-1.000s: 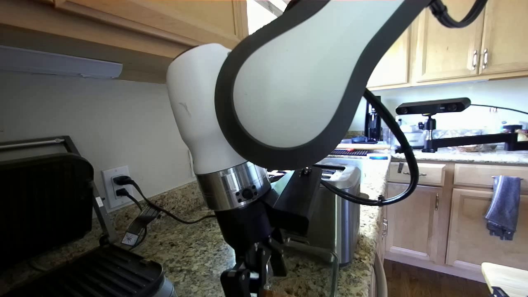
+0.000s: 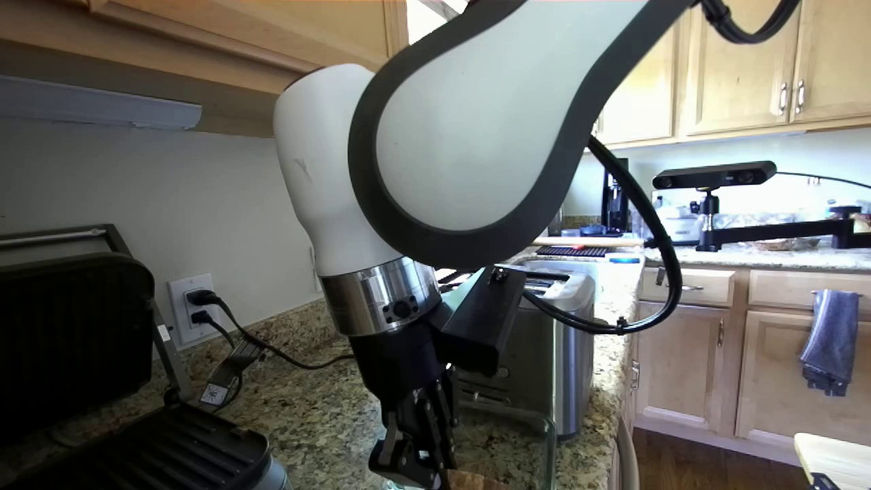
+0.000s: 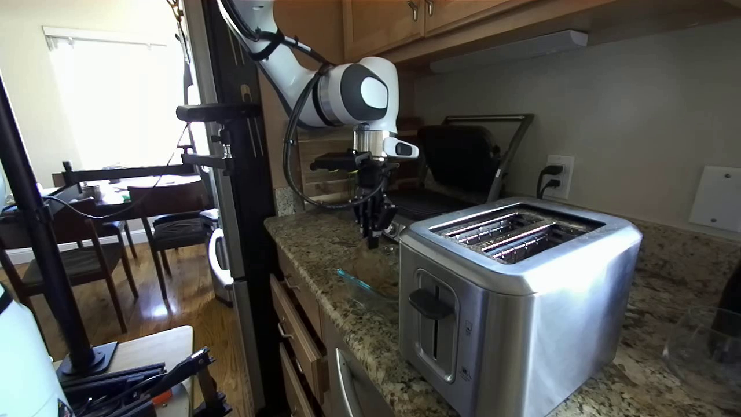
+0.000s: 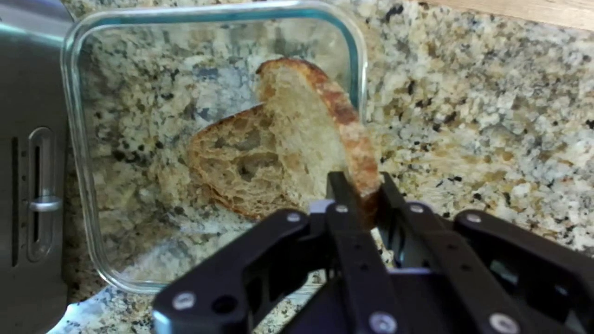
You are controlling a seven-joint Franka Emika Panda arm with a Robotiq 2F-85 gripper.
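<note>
A slice of bread point(image 4: 303, 119) with a brown crust is pinched at its near end by my gripper, which is shut on it. The slice leans over a second bread slice point(image 4: 236, 161) that lies flat inside a clear glass container point(image 4: 75, 139). In exterior view 1 the gripper point(image 2: 420, 469) points down into the container point(image 2: 548, 457), and a bit of bread point(image 2: 473, 480) shows at the bottom edge. From exterior view 2 the gripper point(image 3: 373, 240) appears beyond the toaster, above the counter; whether the slice touches the container's wall I cannot tell.
A steel toaster point(image 3: 583, 278) stands right beside the container, its slots empty as seen from above. An open black grill point(image 2: 155, 449) sits on the other side, near the wall outlet point(image 2: 193, 306). Bare granite counter point(image 2: 326, 408) lies between grill and container.
The gripper's fingers have closed together from a wider spread, now around the bread. My arm has shifted slightly left and up in exterior view 1.
</note>
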